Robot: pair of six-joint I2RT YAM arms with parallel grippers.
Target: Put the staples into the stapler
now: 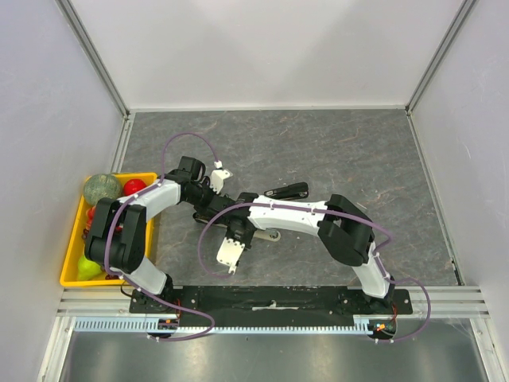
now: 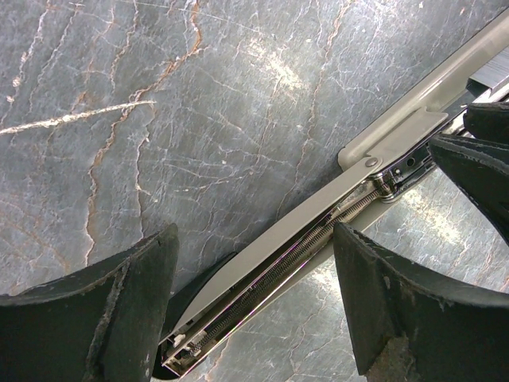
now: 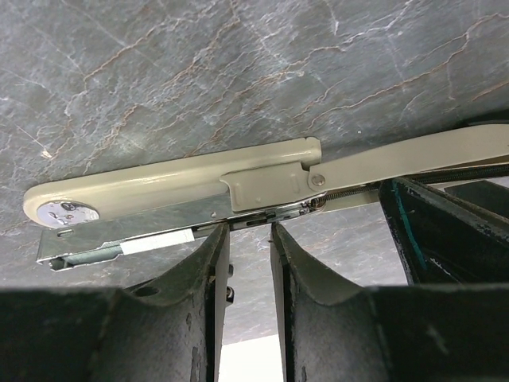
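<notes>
The opened beige stapler (image 3: 270, 182) lies on the grey marble surface, its metal channel and spring exposed. A white staple strip (image 3: 155, 242) sits along the channel's left part in the right wrist view. My left gripper stands open over the stapler's spring end, a finger on each side in its view. My right gripper is at the stapler's middle, fingertips just at the channel's edge by the hinge, slightly apart; I cannot make out what, if anything, is between them.
A dark object (image 1: 286, 191) lies behind the right arm. A yellow bin (image 1: 73, 263) of toy fruit stands at the left. The back and right of the surface are otherwise clear.
</notes>
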